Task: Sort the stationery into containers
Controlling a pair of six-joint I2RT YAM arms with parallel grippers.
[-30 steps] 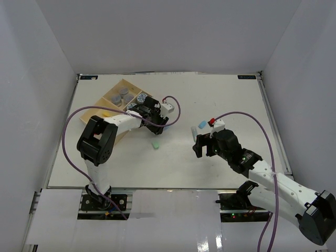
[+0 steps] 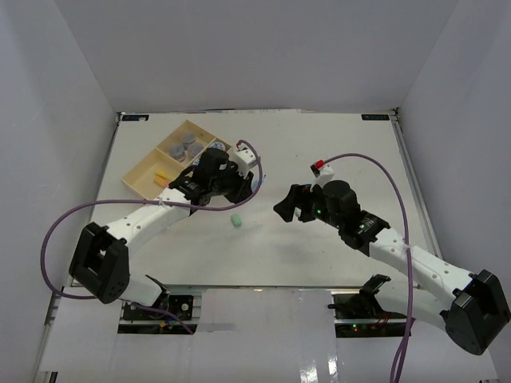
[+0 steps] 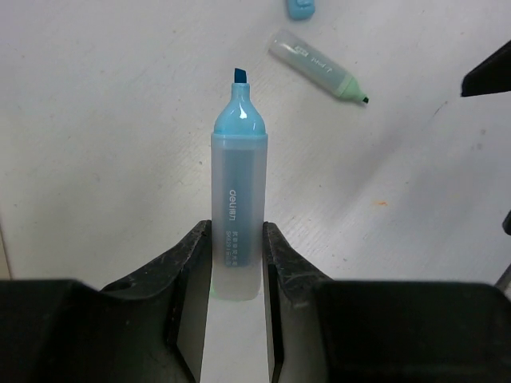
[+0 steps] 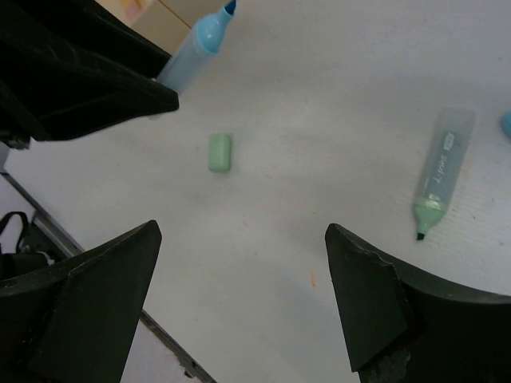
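Note:
My left gripper is shut on a light blue highlighter (image 3: 239, 183), held upright near the wooden organizer (image 2: 140, 175) in the top view. In the left wrist view, a green highlighter (image 3: 319, 68) lies on the table beyond it, with a blue item (image 3: 300, 8) above. My right gripper hangs over the table, fingers apart with nothing between them; the green highlighter (image 4: 439, 175) lies to its right. A small green piece (image 2: 236, 220) lies between the two arms.
The organizer holds cylindrical containers and orange items at the back left. The back right and front middle of the white table (image 2: 311, 140) are clear. Both arms stand fairly close over the middle.
My left gripper has risen from the table with the blue highlighter. My right arm has lifted and shifted slightly left.

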